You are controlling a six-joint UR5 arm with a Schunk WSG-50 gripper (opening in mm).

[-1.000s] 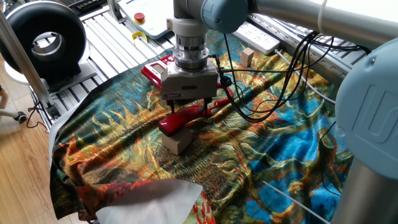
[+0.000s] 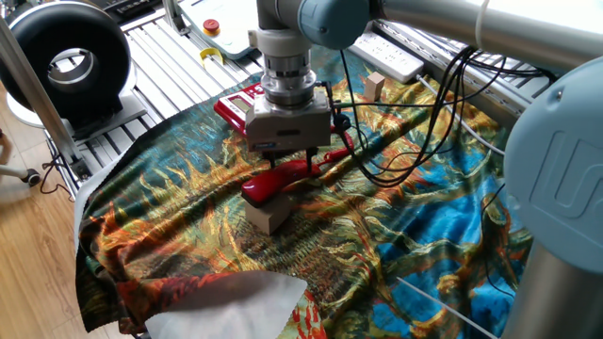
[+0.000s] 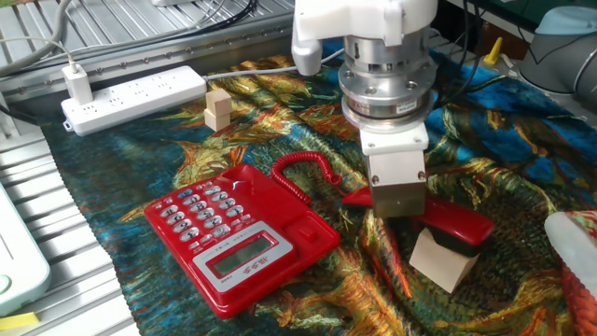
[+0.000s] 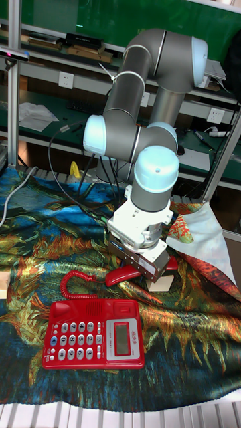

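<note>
A red telephone handset [image 2: 276, 180] lies tilted, its near end propped on a wooden block [image 2: 269, 214]. Right above the handset is my gripper [image 2: 285, 162], pointing down, its fingers spread wide on either side of the handset. In exterior view 2 the gripper's housing hides the middle of the handset [image 3: 457, 222] and the fingertips; whether they touch it cannot be made out. The red phone base [image 3: 241, 241], with keypad and small display, rests flat on the patterned cloth, its cradle empty. A coiled red cord [image 3: 300, 175] runs from the base towards the handset.
Two small wooden blocks [image 3: 217, 110] are stacked near a white power strip [image 3: 135, 100] at the back. Black cables [image 2: 415, 141] hang beside the arm. The wrinkled cloth [image 2: 170, 202] has a folded white corner [image 2: 231, 306]; much of it is clear.
Over the last second the gripper has shifted only very slightly above the handset. Handset, block and phone base have stayed in place.
</note>
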